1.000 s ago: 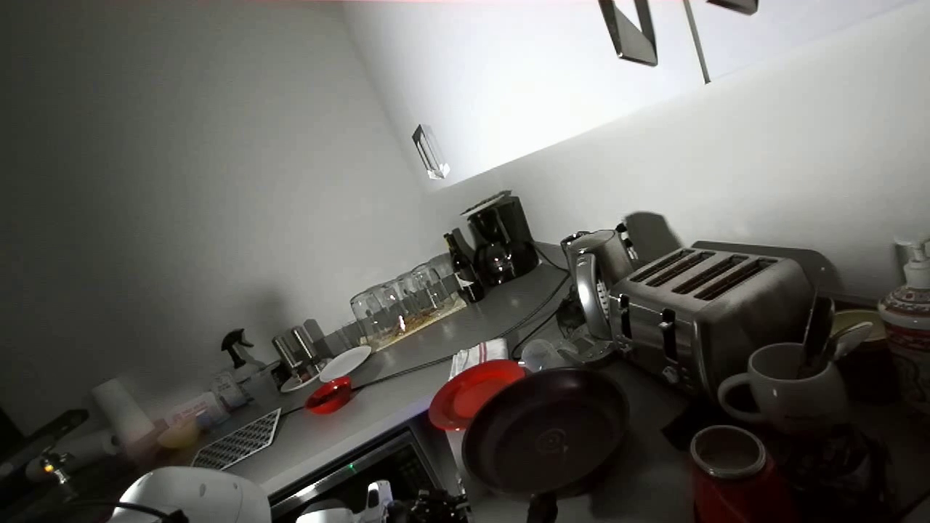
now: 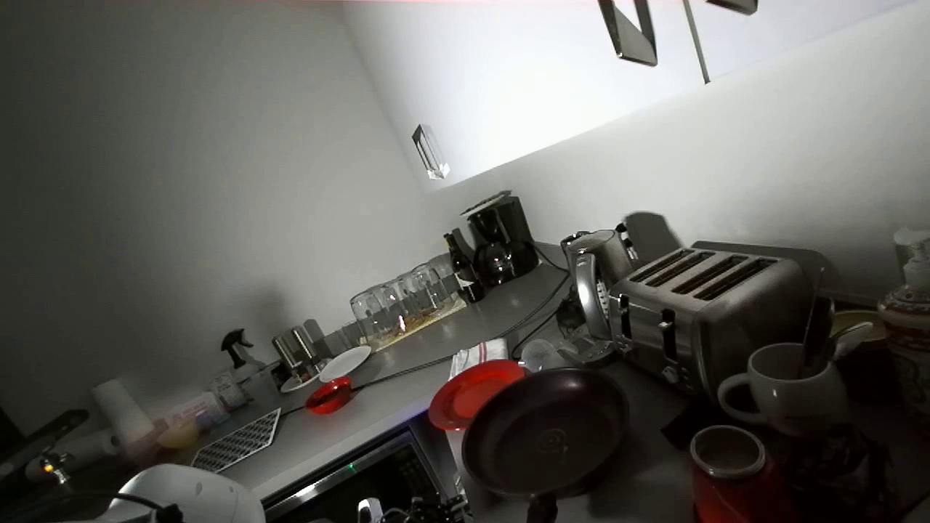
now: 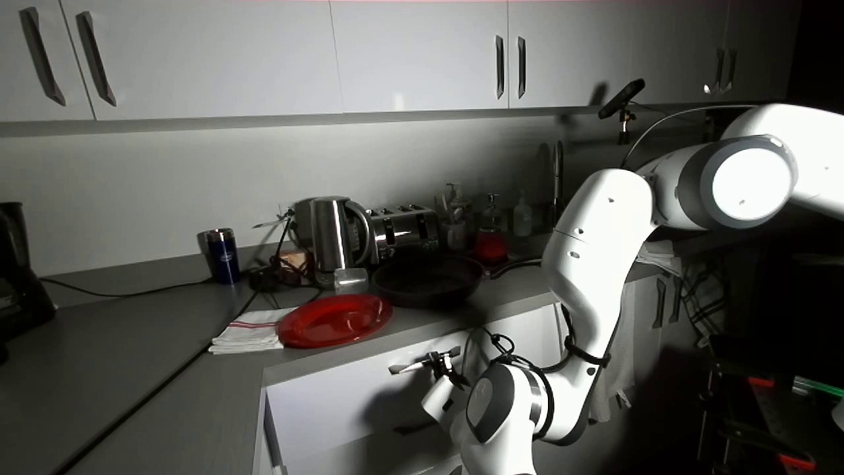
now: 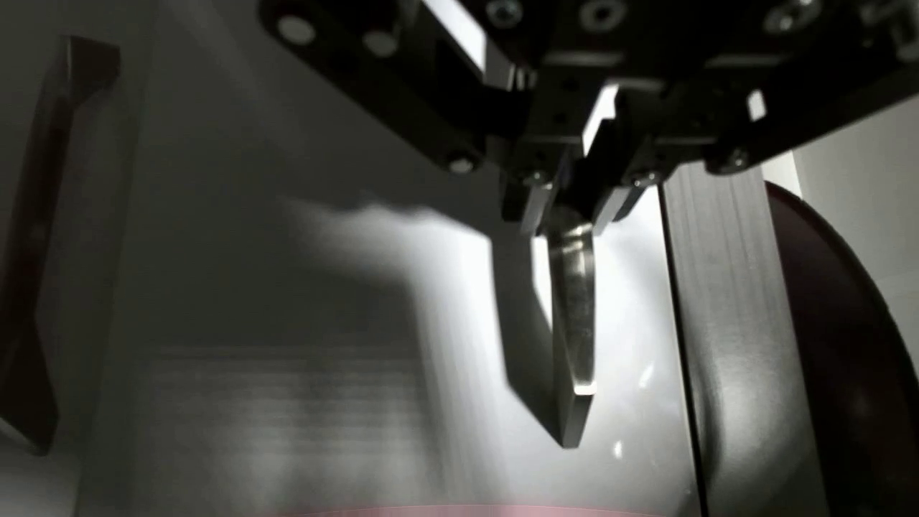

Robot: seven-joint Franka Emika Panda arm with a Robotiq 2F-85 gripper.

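Observation:
A metal bar handle (image 4: 575,319) on a pale cabinet front (image 4: 637,362) runs downward in the wrist view. Its upper end lies between the fingers of my gripper, which is shut on it. In exterior view 2, my gripper (image 3: 449,361) stands at the white front below the counter edge, with the lit handle (image 3: 407,367) sticking out to its left. Only the dark top of the gripper (image 2: 436,508) shows at the bottom of exterior view 1, so the hold is hidden there.
Above, on the counter, a black frying pan (image 3: 427,278) and a red plate (image 3: 336,320) sit near the edge. Behind are a kettle (image 3: 330,233) and toaster (image 3: 403,229). Another handle (image 4: 39,233) shows at the wrist view's left.
In exterior view 1, the gripper and the white arm part beside it have sunk slightly lower in the picture. The items on the counter have not moved.

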